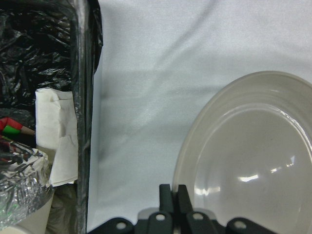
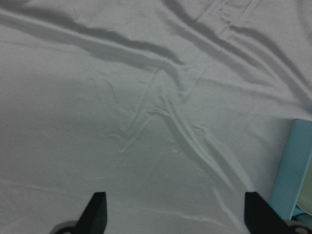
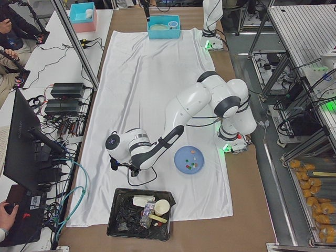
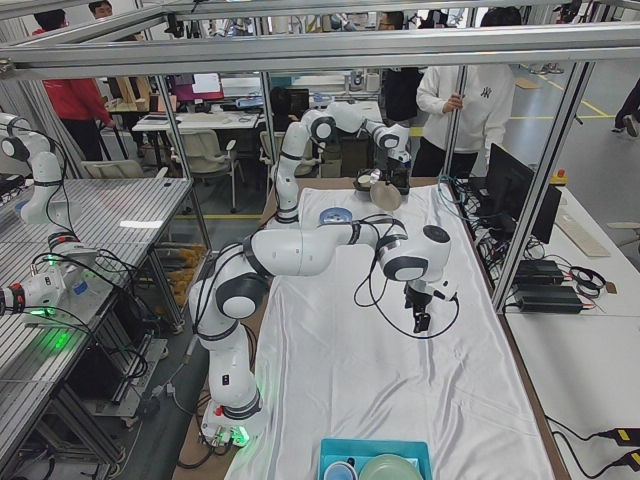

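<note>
A cream plate [image 1: 248,161] fills the right of the left wrist view, with my left gripper shut on its near rim beside the black-lined bin [image 1: 80,122]. In the camera right view the plate [image 4: 386,198] appears at the far end of the cloth; in the camera left view my arm mostly hides it. My right gripper stands open above bare white cloth, a blue container [image 2: 290,161] at its side.
A blue plate [image 3: 189,152] with small coloured pieces lies beside the left arm. The bin holds paper, foil and a cup. A blue container [image 3: 164,34] with dishes stands at the opposite end. The cloth's middle is clear.
</note>
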